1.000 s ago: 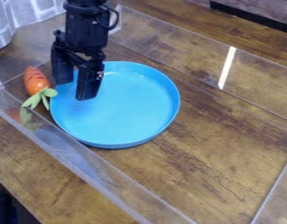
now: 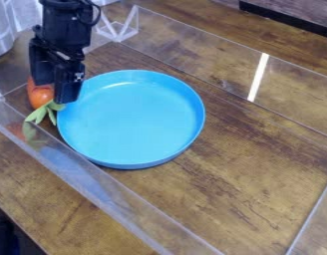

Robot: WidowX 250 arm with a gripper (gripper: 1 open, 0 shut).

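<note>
My black gripper (image 2: 57, 82) hangs at the upper left, its open fingers lowered over an orange carrot (image 2: 41, 97) with pale green leaves, which lies at the left edge of a round blue plate (image 2: 133, 120). The gripper partly hides the carrot's upper part; whether the fingers touch it is unclear. The plate is empty.
A clear plastic barrier (image 2: 127, 204) runs along the near left, with more clear panels behind and at the right. The wooden surface (image 2: 246, 149) right of the plate is bare. A whitish object stands at the top left corner.
My gripper has moved left from over the plate to over the carrot. The plate and carrot look to be in the same places.
</note>
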